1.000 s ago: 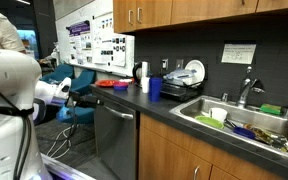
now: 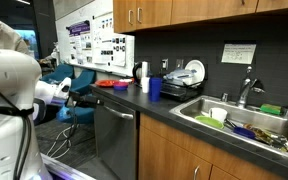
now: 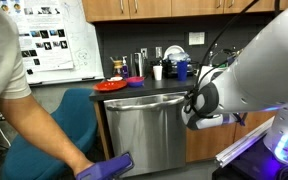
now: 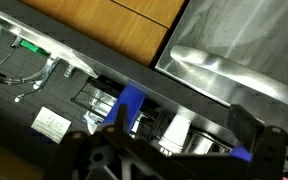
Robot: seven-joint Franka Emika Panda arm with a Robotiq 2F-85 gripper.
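Note:
A steel dishwasher (image 2: 116, 142) stands closed under the dark counter, its long bar handle (image 3: 144, 104) running along the top of the front. In the wrist view the handle (image 4: 239, 73) crosses the upper right, beyond my fingertips. My gripper is open, its two dark fingers wide apart with nothing held between them. Exterior view 1 puts the gripper (image 2: 92, 98) near the left part of the dishwasher's top. From the other side, the gripper (image 3: 192, 102) appears near the handle's right end; contact cannot be made out.
On the counter (image 2: 199, 128) are red plates (image 2: 112, 83), a blue container (image 2: 155, 89) and a dish rack (image 2: 189, 73). To the right is a sink (image 2: 234, 118) with items inside. A person's arm (image 3: 44, 130) is close at the left. Floor shows before the dishwasher.

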